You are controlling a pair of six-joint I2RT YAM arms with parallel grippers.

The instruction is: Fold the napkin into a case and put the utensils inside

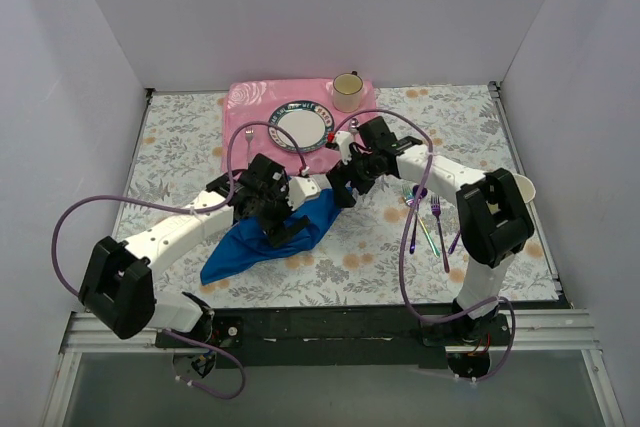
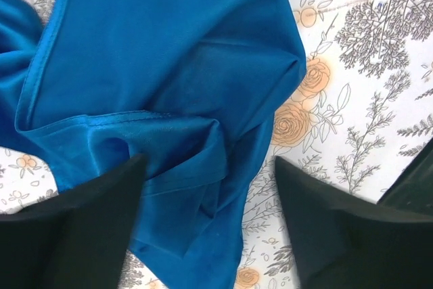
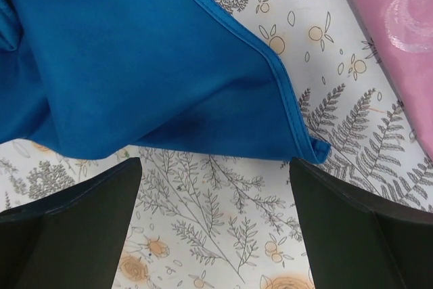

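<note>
The blue napkin [image 1: 245,254] lies crumpled on the table, its raised folds filling much of the left wrist view. Over its middle, my left gripper [image 1: 280,227] is open, the fingers [image 2: 74,228] apart with a fold [image 2: 176,167] between and beyond them. My right gripper [image 1: 345,187] is also open, near the napkin's right corner [image 3: 311,150]; nothing is held in it. Several utensils lie on the right: a purple spoon [image 1: 413,232], a fork with a green handle [image 1: 429,237] and a dark purple fork [image 1: 440,233] among them.
A pink mat [image 1: 240,102] at the back holds a plate [image 1: 301,126], a mug [image 1: 347,92] and a fork [image 1: 249,137]. A pale bowl [image 1: 524,187] stands at the right edge. Bare tablecloth [image 1: 370,267] stretches between napkin and utensils.
</note>
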